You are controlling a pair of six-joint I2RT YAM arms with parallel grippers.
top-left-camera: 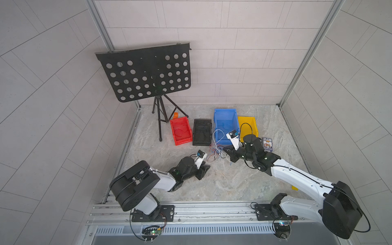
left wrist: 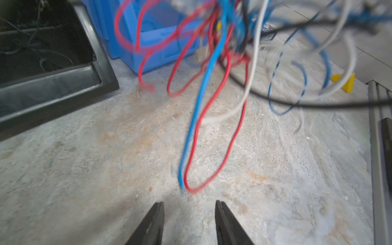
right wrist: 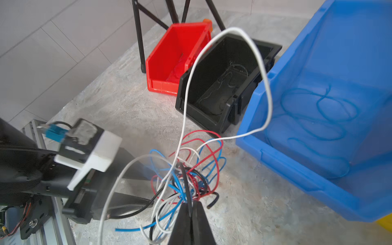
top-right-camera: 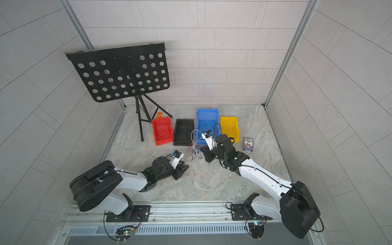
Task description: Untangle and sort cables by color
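A tangle of red, blue, white and black cables (right wrist: 204,163) hangs above the floor from my right gripper. Its fingers are shut, and a black cable (right wrist: 186,183) runs up from between their tips. One white cable (right wrist: 266,87) arches high out of the bundle. My left gripper is open and empty, apart from the tangle. In the left wrist view a red loop (left wrist: 216,173) and a blue cable end (left wrist: 181,179) dangle just beyond its fingertips. Which strands cross inside the bundle cannot be made out.
Behind the tangle stand a red bin (top-left-camera: 181,131), a black bin (top-left-camera: 202,143), a blue bin (right wrist: 294,175) holding blue cables (right wrist: 326,118), and a yellow bin (top-left-camera: 254,127). A music stand (top-left-camera: 159,114) is back left. The front floor is clear except for a small yellow piece beside the right arm.
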